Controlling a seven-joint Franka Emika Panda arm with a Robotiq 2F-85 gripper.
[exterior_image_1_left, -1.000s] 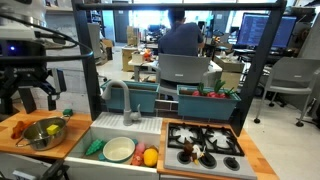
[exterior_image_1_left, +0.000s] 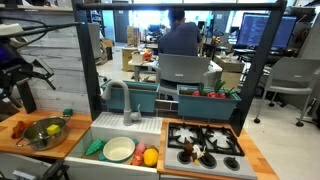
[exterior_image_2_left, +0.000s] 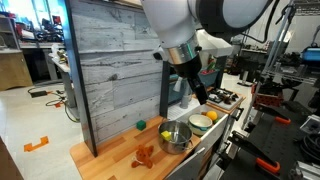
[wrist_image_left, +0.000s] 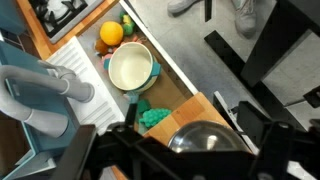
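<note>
My gripper stands open, its two dark fingers wide apart at the bottom of the wrist view and nothing held between them. Beyond and below them is a round metal pot (wrist_image_left: 205, 137), cut off by the gripper there. Exterior view 2 has the gripper (exterior_image_2_left: 185, 94) in the air above the pot (exterior_image_2_left: 176, 138), clear of it. Something yellow (exterior_image_1_left: 53, 129) lies inside the pot. A white bowl (wrist_image_left: 132, 66) with a teal handle sits in the sink, beside green leafy stuff (wrist_image_left: 154, 117) and orange and red round pieces (wrist_image_left: 110, 33).
Behind the pot on the wooden counter is a small green item (exterior_image_2_left: 141, 125); an orange-brown piece (exterior_image_2_left: 145, 155) lies nearby. The faucet (exterior_image_1_left: 119, 97) rises behind the sink. A light grey stove with black grates (exterior_image_1_left: 205, 145) stands to the right, and black frame posts (exterior_image_1_left: 88, 75) flank the counter.
In exterior view 1 the arm has shifted left and the gripper has tilted and risen somewhat. Pot, bowl and other items have stayed where they were.
</note>
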